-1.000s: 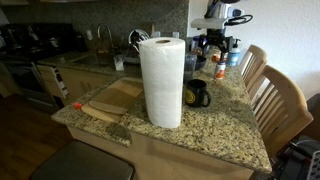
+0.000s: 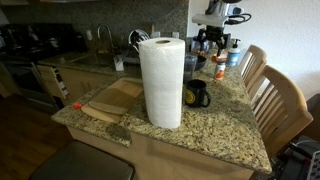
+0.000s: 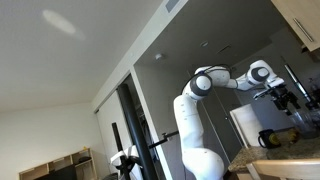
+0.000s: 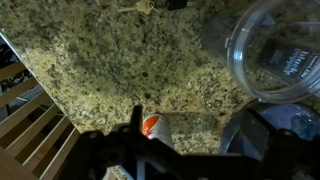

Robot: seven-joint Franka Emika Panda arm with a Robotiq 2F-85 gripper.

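My gripper hangs over the granite counter with its dark fingers spread apart, and no object shows between their tips. In the wrist view a white-and-orange container (image 4: 156, 127) appears beside the left finger, partly hidden by the gripper. At upper right lies a clear round container (image 4: 240, 55) with a dark label inside. Exterior view 1 has the gripper (image 2: 208, 42) at the counter's far end, above an orange-and-white bottle (image 2: 221, 70).
A paper towel roll (image 2: 162, 85) stands at the front, with a black mug (image 2: 197, 94) behind it. Wooden boards (image 2: 115, 98) lie to its left. Keys (image 4: 147, 6) rest at the wrist view's top edge. Chairs (image 2: 280, 103) line the right side.
The arm has shifted only slightly at the far end of the counter. The objects on the counter look unmoved.
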